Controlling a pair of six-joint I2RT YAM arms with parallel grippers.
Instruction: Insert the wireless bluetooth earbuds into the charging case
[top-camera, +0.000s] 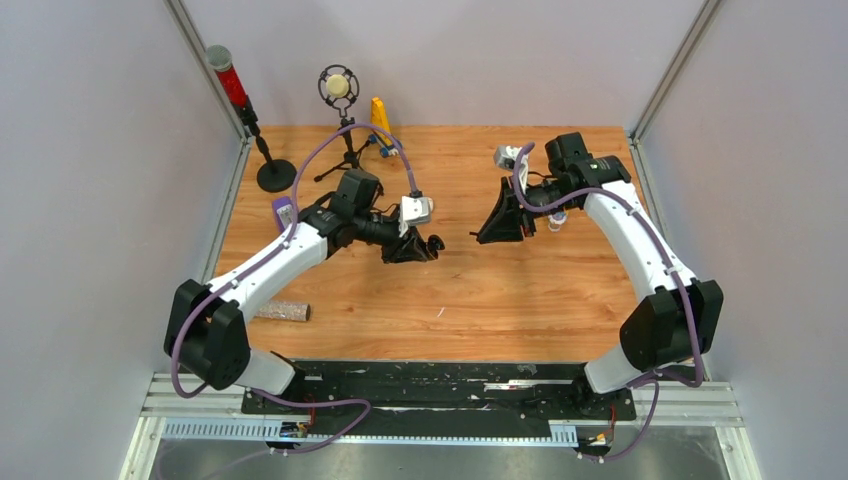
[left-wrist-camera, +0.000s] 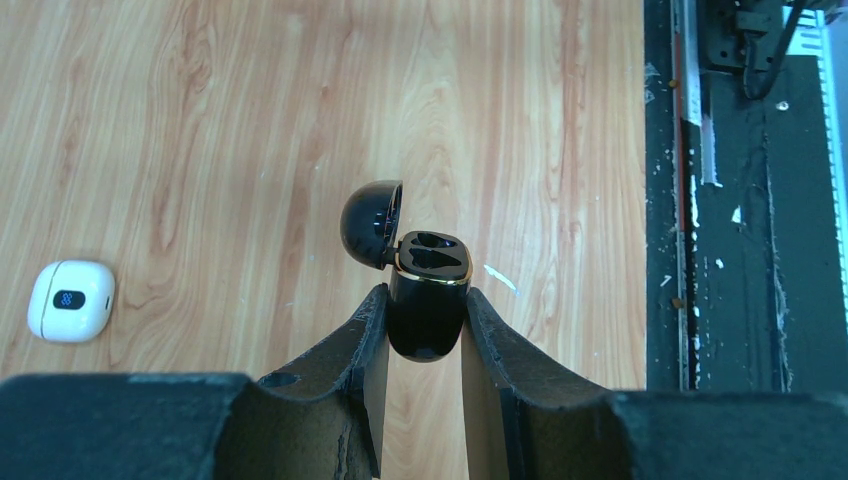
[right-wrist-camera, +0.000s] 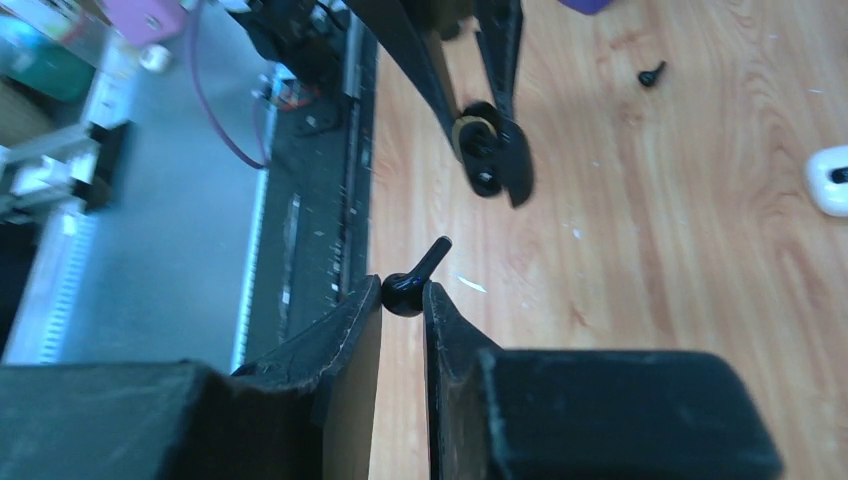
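In the left wrist view, my left gripper is shut on a black charging case (left-wrist-camera: 427, 320) with a thin gold rim. Its lid (left-wrist-camera: 371, 223) stands open, and dark earbud hollows (left-wrist-camera: 436, 258) show inside. A black earbud (right-wrist-camera: 405, 293) is pinched at the fingertips of my right gripper, its stem pointing up and away. Beyond it in the right wrist view, the open case (right-wrist-camera: 482, 160) is held apart from the earbud. From above, the left gripper (top-camera: 425, 252) and right gripper (top-camera: 478, 238) face each other across a short gap. Another black earbud (right-wrist-camera: 651, 74) lies on the table.
A white case (left-wrist-camera: 72, 301) lies on the wooden table (top-camera: 480, 320). At the back left stand a red microphone (top-camera: 237, 90), a round microphone on a tripod (top-camera: 338, 88) and a yellow object (top-camera: 380, 115). A glittery cylinder (top-camera: 284, 311) lies front left. The front middle is clear.
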